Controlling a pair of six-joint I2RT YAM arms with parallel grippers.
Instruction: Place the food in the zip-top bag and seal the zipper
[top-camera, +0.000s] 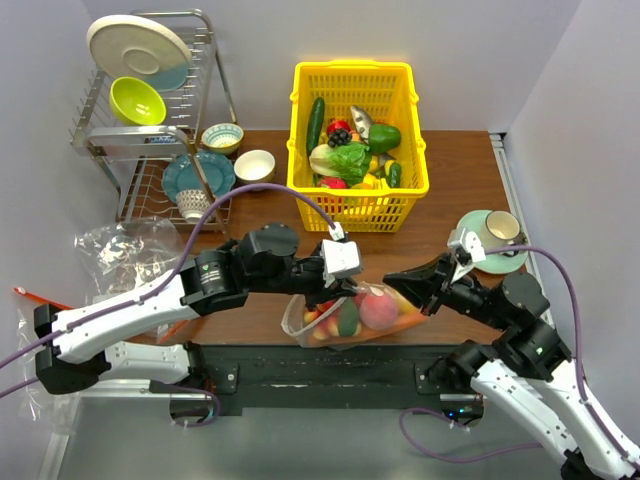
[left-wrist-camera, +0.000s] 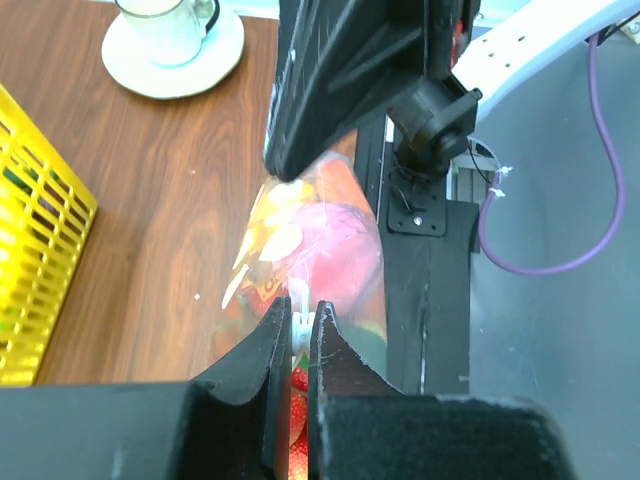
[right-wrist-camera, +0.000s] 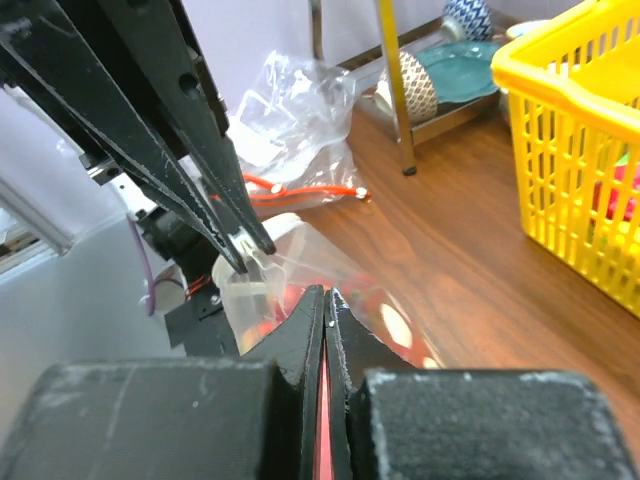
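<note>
A clear zip top bag lies near the table's front edge, with red and yellow food, a green piece and a large pink piece inside. My left gripper is shut on the bag's top edge, where a small whitish piece shows at its fingertips. The right wrist view shows that left gripper from the side, pinching the clear edge. Above the bag's right part, my right gripper is shut; nothing shows between its fingers.
Behind the bag stands a yellow basket of mixed food. A cup on a saucer sits right, a dish rack and loose plastic bags left. Bare wood lies right of the basket.
</note>
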